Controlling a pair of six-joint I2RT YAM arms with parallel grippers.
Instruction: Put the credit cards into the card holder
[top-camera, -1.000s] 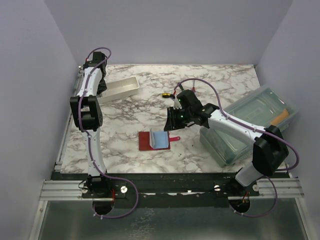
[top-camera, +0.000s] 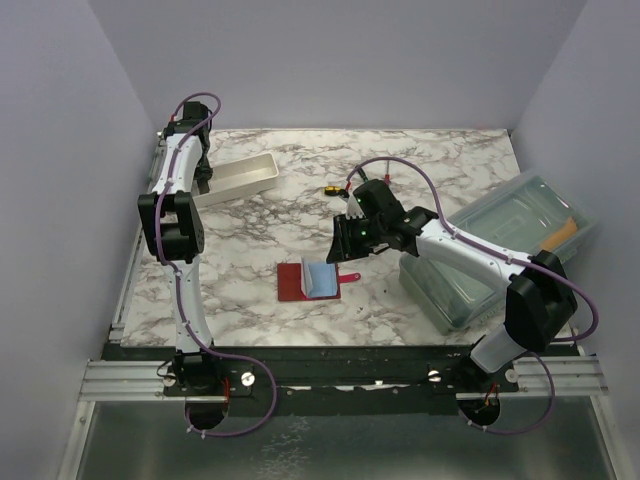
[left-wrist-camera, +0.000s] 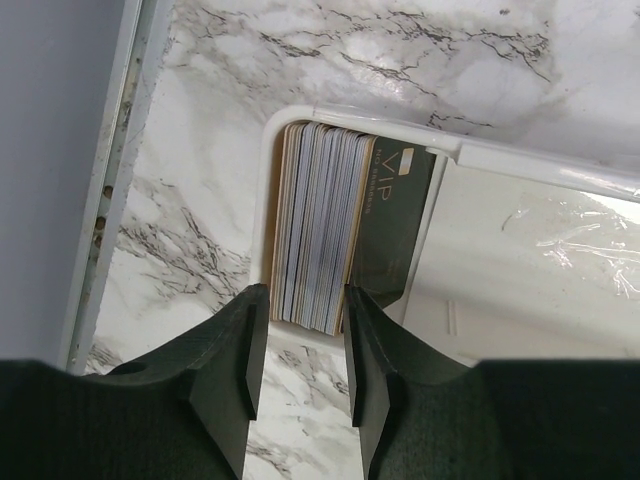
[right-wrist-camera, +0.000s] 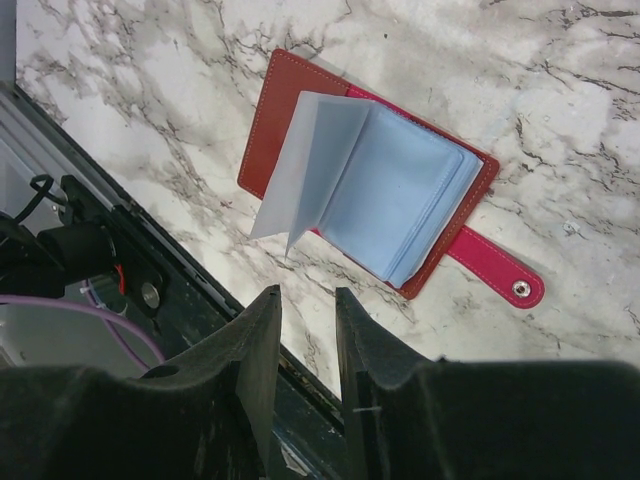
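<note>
A row of credit cards (left-wrist-camera: 315, 230) stands on edge in the left end of a white tray (left-wrist-camera: 470, 148); the black VIP card (left-wrist-camera: 390, 215) faces out on its right side. Above the near end of that row, my left gripper is partly open, with no card visibly gripped. The card holder (right-wrist-camera: 400, 190) lies spread on the table, red-brown outside with pale blue sleeves and one clear sleeve (right-wrist-camera: 315, 165) standing up. My right gripper hovers beside it, partly open and empty.
A large clear bin (top-camera: 440, 290) stands at the right, partly under the right arm. Small tools, one of them yellow (top-camera: 333, 190), lie near the table's back middle. Marble around the holder is bare.
The left gripper has shifted slightly over the tray's left end, and more of the cards' grey area shows beside it. The right arm and the card holder look unmoved.
</note>
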